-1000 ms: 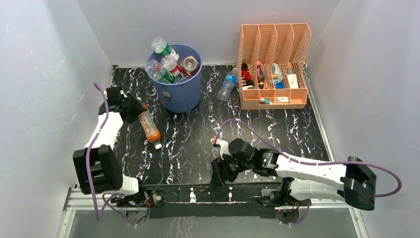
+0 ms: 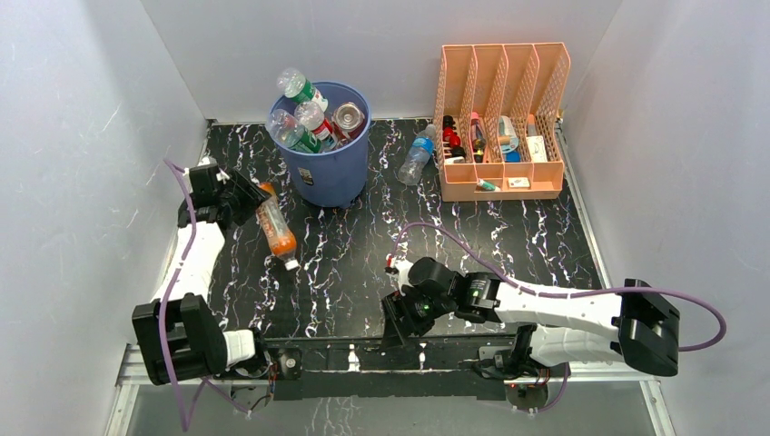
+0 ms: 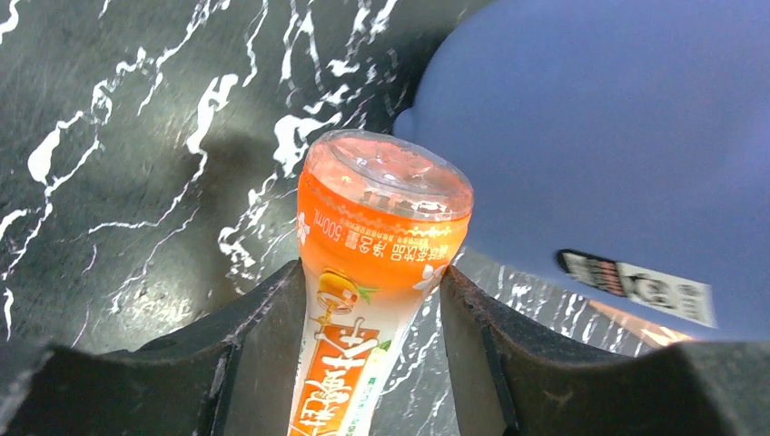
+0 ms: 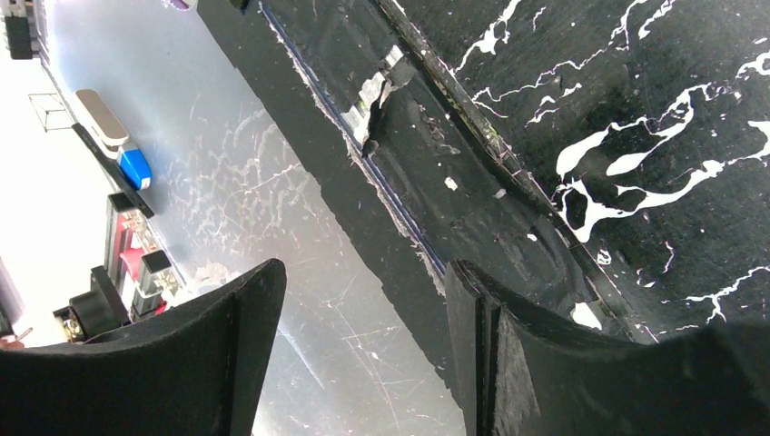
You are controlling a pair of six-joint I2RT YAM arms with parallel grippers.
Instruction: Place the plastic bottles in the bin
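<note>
My left gripper is shut on the orange-labelled bottle, near its base end, beside the blue bin; in the left wrist view the bottle sits between the fingers next to the bin wall. The bin holds several bottles and a can. A clear bottle with blue label lies right of the bin. My right gripper is open over the front edge, nothing between its fingers.
A pink divided organiser with small items stands at the back right. The table's middle and right front are clear apart from the right arm. Walls enclose the sides and back.
My left gripper and the held bottle moved slightly up over the last second. The right arm shifted very slightly left.
</note>
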